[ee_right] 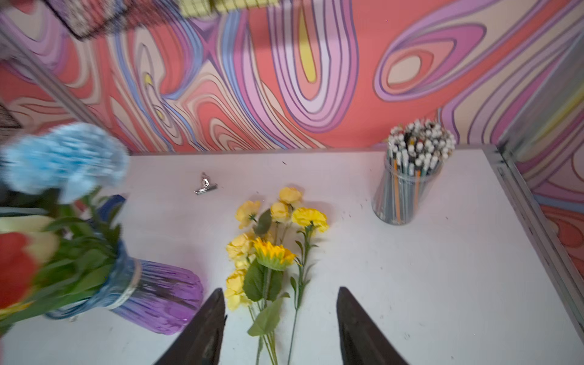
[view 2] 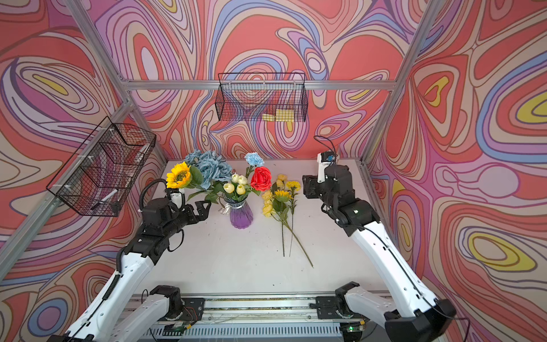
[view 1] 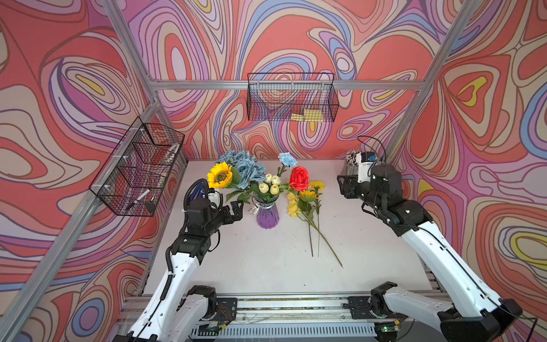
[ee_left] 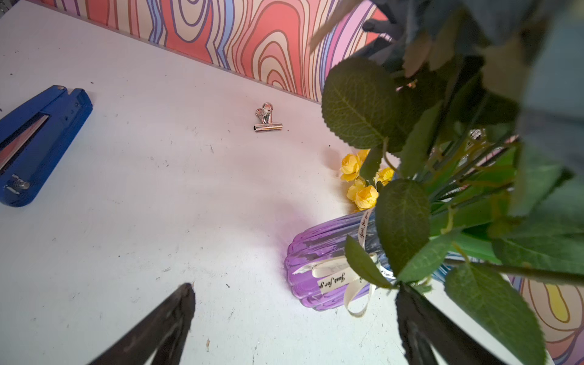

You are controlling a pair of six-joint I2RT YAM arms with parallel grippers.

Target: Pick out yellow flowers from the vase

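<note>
A purple vase [view 1: 267, 217] stands upright on the table, holding a large yellow sunflower [view 1: 219, 175], blue blooms [view 1: 245, 168], a red rose [view 1: 298, 178] and pale cream buds [view 1: 270, 184]. Several yellow flowers [ee_right: 273, 255] lie on the table to the vase's right, their stems pointing toward the front. My left gripper is open, left of the vase and below the sunflower, with nothing between its fingers. Open and empty too, my right gripper hangs above the table, right of the lying flowers.
At the back right stands a clear cup of white-tipped sticks [ee_right: 408, 170]. A blue stapler [ee_left: 45, 143] and a small metal clip [ee_left: 267, 118] lie toward the back. Wire baskets [view 1: 293, 101] hang on the frame. Bare table [view 1: 250, 262] spreads across the front.
</note>
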